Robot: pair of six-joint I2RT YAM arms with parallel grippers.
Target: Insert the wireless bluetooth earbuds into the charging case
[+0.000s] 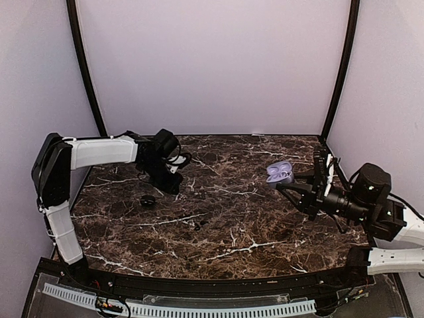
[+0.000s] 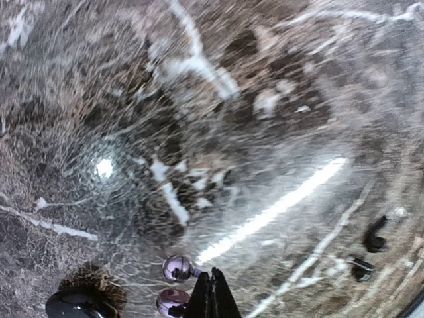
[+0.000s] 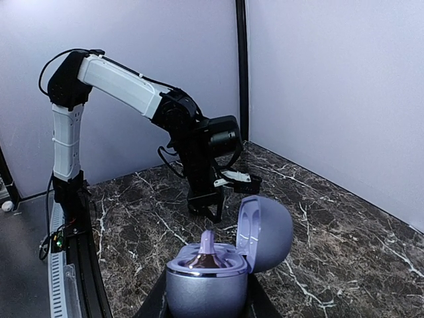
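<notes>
My right gripper is shut on the lilac charging case point(image 3: 207, 291), held above the table with its lid point(image 3: 268, 233) up. A purple prong-like piece point(image 3: 207, 242) stands upright inside the case. Two shiny purple rounded earbud shapes point(image 2: 177, 268) appear beside my left gripper, the lower one partly behind its finger. The left fingers are shut; whether they pinch an earbud stem cannot be made out. In the top view the left gripper point(image 1: 173, 191) is over the left part of the table, far from the case.
A rounded black case point(image 1: 148, 200) lies close to the left gripper. Small black pieces, perhaps earbuds point(image 2: 375, 235), rest on the marble table point(image 1: 218, 172). Between the two arms the surface is mostly clear.
</notes>
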